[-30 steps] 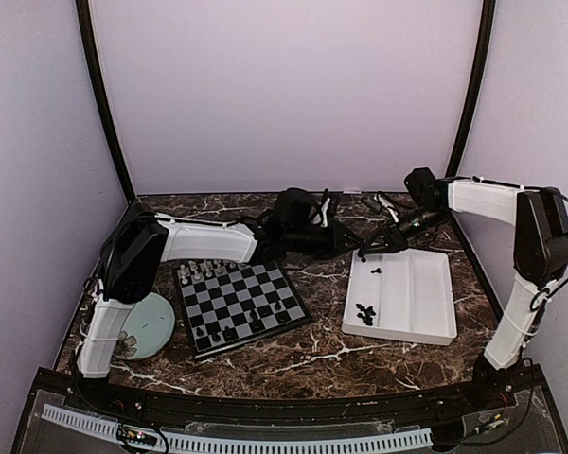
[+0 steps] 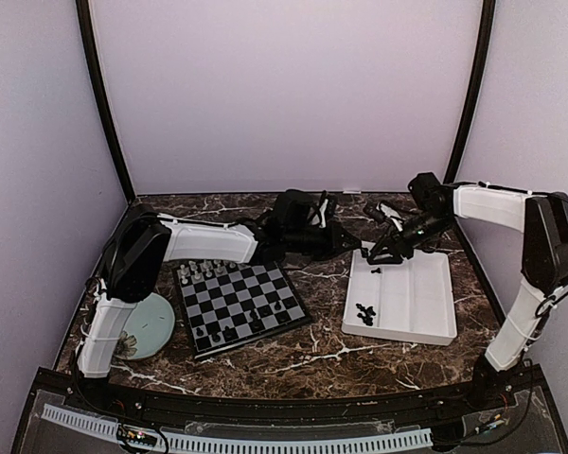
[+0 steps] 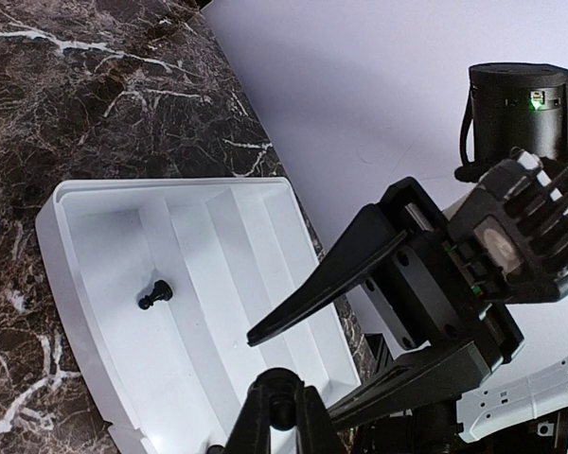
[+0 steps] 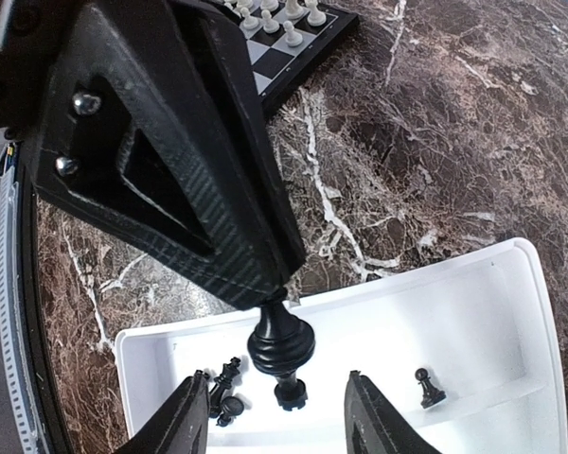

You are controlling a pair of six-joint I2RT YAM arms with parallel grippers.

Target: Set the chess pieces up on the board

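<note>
A black chess piece (image 4: 280, 342) hangs above the white tray, its upper end pinched in my left gripper. In the right wrist view it shows between the fingers of my right gripper, which stand apart on either side without touching it. From the left wrist view, too, the right gripper's fingers are open. The chessboard (image 2: 237, 307) carries white pieces (image 2: 204, 271) along its far left side and several black pieces (image 2: 229, 334) along its near edge. The left arm covers part of its far side.
Loose black pieces (image 2: 365, 314) lie grouped in the near end of the tray (image 2: 431, 303), with a single one (image 3: 155, 294) farther back. Its other compartments look empty. A pale green plate (image 2: 150, 326) rests left of the board. Marble tabletop is clear between board and tray.
My right gripper has shifted slightly toward the front and right, over the tray's far end. The left arm has stayed nearly still, as have the board and tray.
</note>
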